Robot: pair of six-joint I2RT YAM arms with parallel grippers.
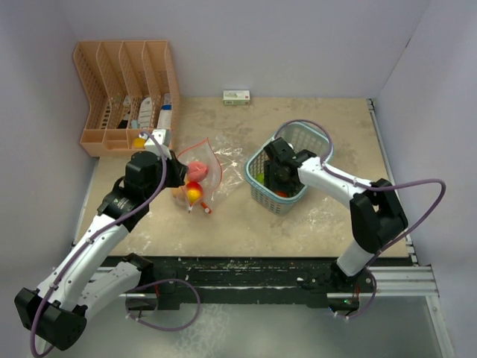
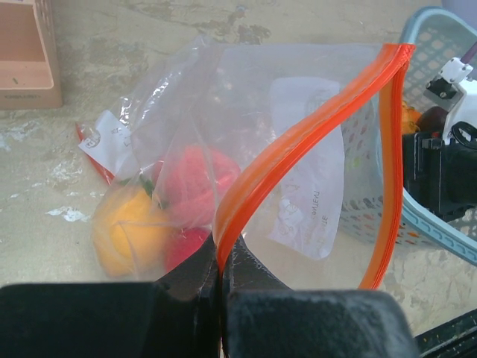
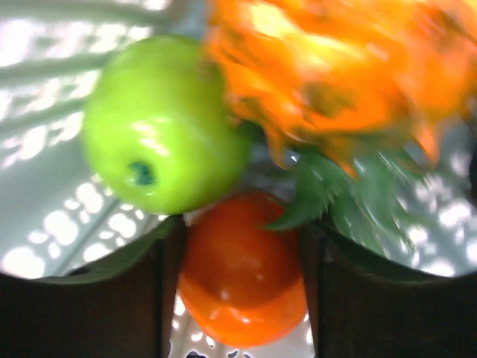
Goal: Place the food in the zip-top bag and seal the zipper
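Observation:
The clear zip bag with orange zipper holds yellow, red and pink food. My left gripper is shut on the bag's edge by the zipper. My right gripper is down inside the blue basket, fingers either side of a red-orange tomato; the view is blurred. A green apple, an orange food item and green leaves lie beside it in the basket.
A peach organiser stands at the back left. A small box lies at the back. The table front is clear.

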